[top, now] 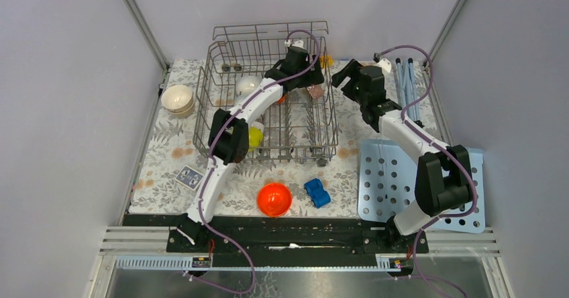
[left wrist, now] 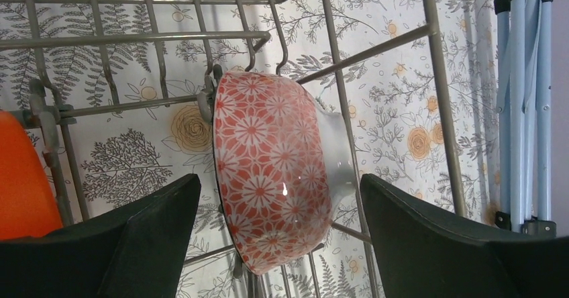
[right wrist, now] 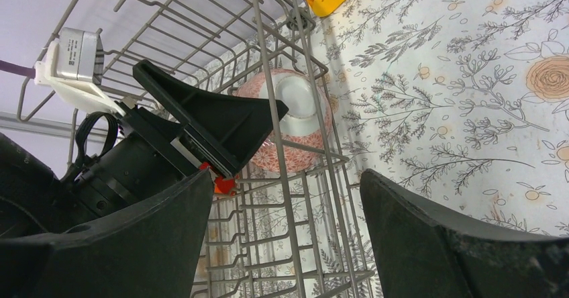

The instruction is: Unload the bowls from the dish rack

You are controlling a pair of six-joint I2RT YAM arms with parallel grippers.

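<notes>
A pink patterned bowl [left wrist: 272, 170] with a white base stands on its side at the right side of the wire dish rack [top: 285, 148]. My left gripper is over it, open, with a finger on either side of the bowl in the left wrist view. Whether they touch it I cannot tell. Left of it is an orange bowl [left wrist: 23, 184], partly out of frame. The rack also holds a white bowl [top: 247, 85] and a yellow-green bowl [top: 255, 136], both partly behind my left arm. Outside the rack's right side, my right gripper [top: 341, 80] stands open and empty.
Stacked cream bowls [top: 177, 98] sit left of the rack. In front lie an orange bowl [top: 274, 199] and a blue object [top: 317, 192]. A perforated blue board [top: 382, 177] lies under the right arm. Light-blue rods [top: 407, 90] stand at the far right.
</notes>
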